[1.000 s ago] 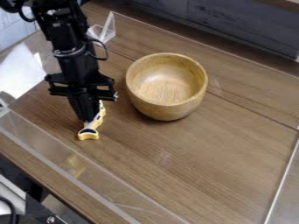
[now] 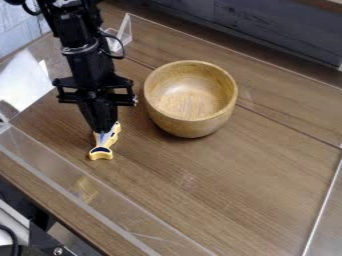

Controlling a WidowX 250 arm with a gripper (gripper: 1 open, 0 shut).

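Note:
My black gripper (image 2: 99, 124) points down over a small yellow object (image 2: 102, 152) with dark and white markings, lying on the wooden table (image 2: 227, 200). The fingertips are at the object's upper end, partly covering it; I cannot make out whether anything is between them. A large round wooden bowl (image 2: 205, 105) stands just right of the gripper.
Clear plastic panels (image 2: 54, 180) border the table at the left. A dark wooden board (image 2: 267, 30) runs along the back. The right half and front of the table are bare.
The arm has shifted very slightly around the yellow object; the object and bowl look in the same places.

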